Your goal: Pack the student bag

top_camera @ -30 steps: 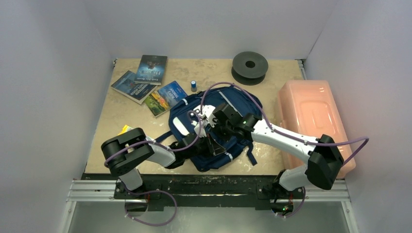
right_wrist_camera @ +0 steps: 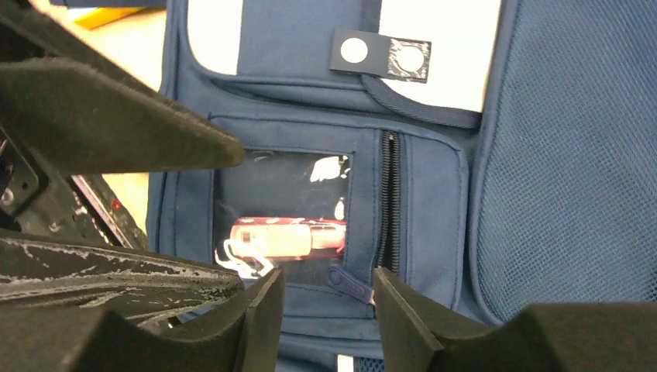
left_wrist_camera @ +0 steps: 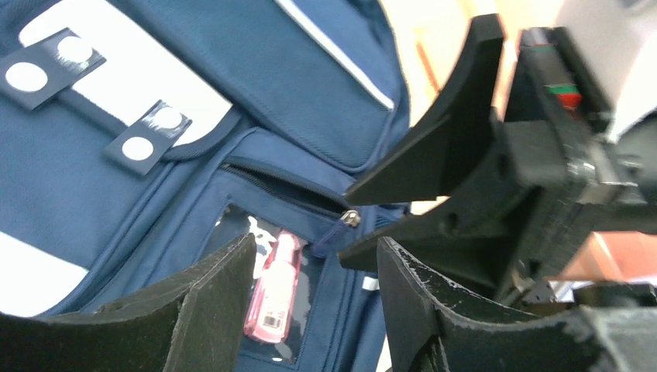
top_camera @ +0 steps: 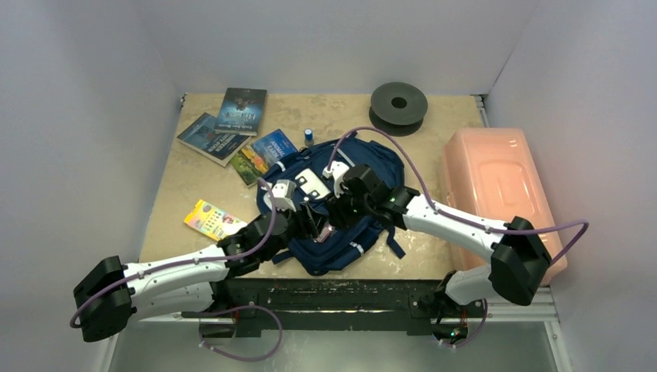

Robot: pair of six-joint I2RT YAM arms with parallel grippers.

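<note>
The dark blue bag lies flat with both grippers over its front pocket. A pink bottle shows through the pocket's clear window in both wrist views. The pocket's zipper runs beside that window, and its fabric pull is at the zipper's lower end in the right wrist view. My left gripper is open, nothing between its fingers. Right gripper has its fingertips apart; the pull appears in the gap, not clamped. In the left wrist view, the right gripper's dark fingers point at the pull.
Three books, including a green-and-blue one, lie at the back left. A yellow booklet is left of the bag, and a small blue-capped bottle stands behind it. A black spool and pink bin occupy the right side.
My left gripper has drawn back to the left and is open. The bag has shifted left from a second ago.
</note>
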